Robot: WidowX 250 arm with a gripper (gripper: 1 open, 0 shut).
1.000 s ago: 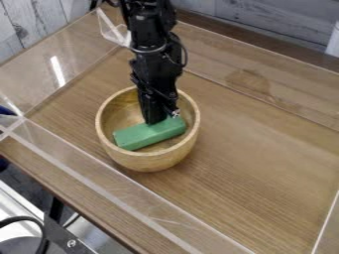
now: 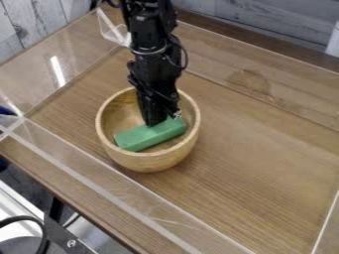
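Observation:
My black gripper (image 2: 157,114) reaches down from the top into a wooden bowl (image 2: 149,156) near the middle of the table. A green rectangular block (image 2: 139,139) lies inside the bowl, tilted diagonally, with the gripper's tips at its right end. The tips are dark and small, so whether they touch or hold the block is unclear.
The wooden table (image 2: 252,169) is clear to the right and behind the bowl. Clear tape or plastic lies at the left edge, and black cables (image 2: 40,228) are at the lower left, off the table edge.
The gripper has shifted very slightly down, and the bowl and green block have stayed in place.

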